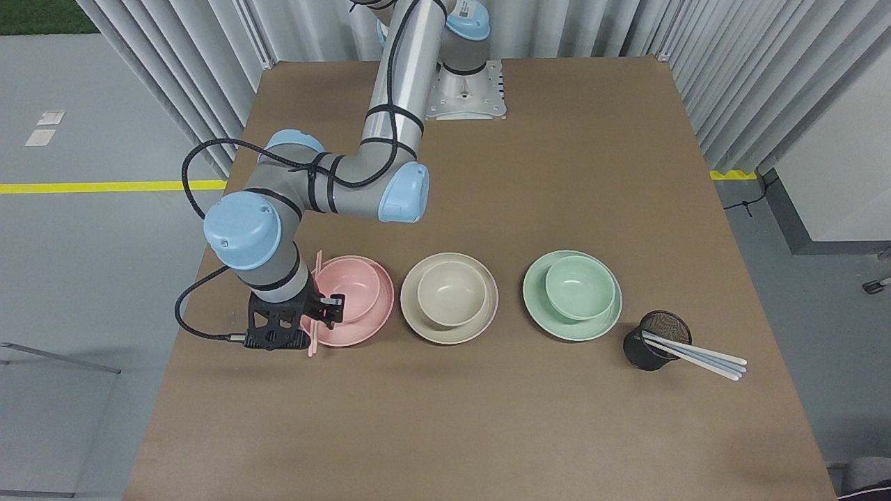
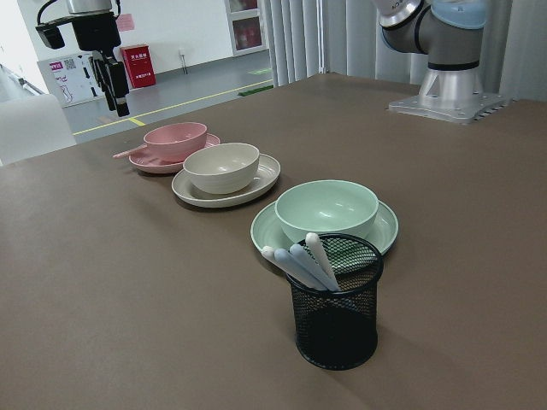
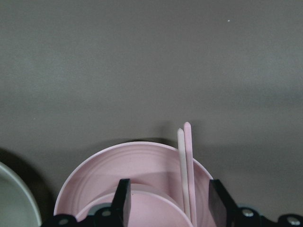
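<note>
My gripper is open above the pink plate point(image 3: 85, 184), its black fingers either side of two pink chopsticks point(image 3: 188, 170) that lie across that plate beside the pink bowl point(image 3: 151, 213). In the front view the gripper point(image 1: 296, 321) covers part of the pink plate point(image 1: 367, 325) and bowl point(image 1: 355, 280). The left view shows the gripper point(image 2: 115, 102) raised clear above the pink bowl point(image 2: 175, 137), with the chopsticks sticking out past the plate's edge.
A cream bowl point(image 1: 451, 292) on its plate sits centre, a green bowl point(image 1: 580, 287) on its plate to the right. A black mesh holder point(image 1: 643, 351) holds white and blue chopsticks point(image 1: 710, 363). The table's front half is clear.
</note>
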